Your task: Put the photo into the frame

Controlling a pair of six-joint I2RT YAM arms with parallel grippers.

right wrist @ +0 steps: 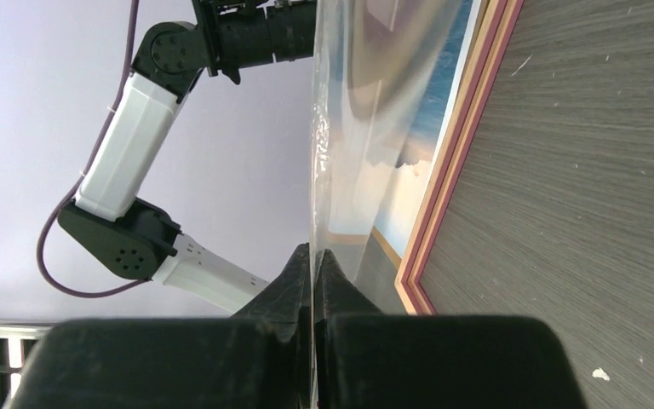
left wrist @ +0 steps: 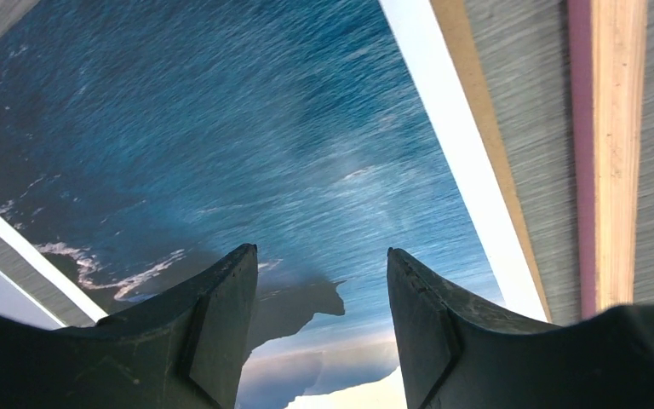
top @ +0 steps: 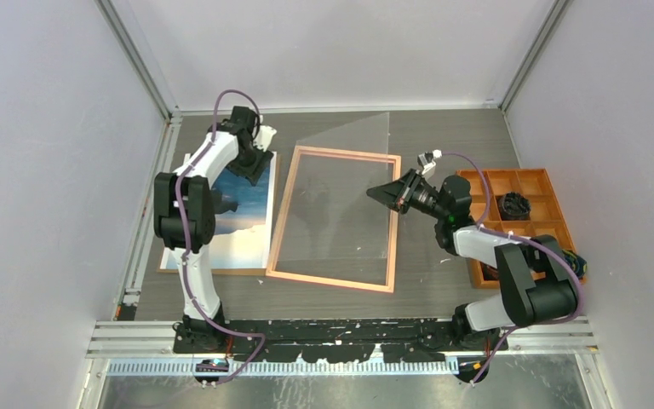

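Note:
A photo of blue sea and pale clouds (top: 247, 243) lies on a brown backing board at the left, its white border showing in the left wrist view. To its right, the wooden frame (top: 332, 280) rests flat on the table, slightly turned. A clear sheet (right wrist: 332, 170) stands up from my right gripper, whose fingers are shut on its edge; from above it spreads over the frame's opening. My left gripper hovers over the blue part of the photo (left wrist: 306, 128), fingers apart and empty.
An orange-brown wooden organizer (top: 528, 182) with dark items in its compartments stands at the right. White walls close in the sides and back. Bare grey table (top: 443, 281) lies between the frame and the organizer.

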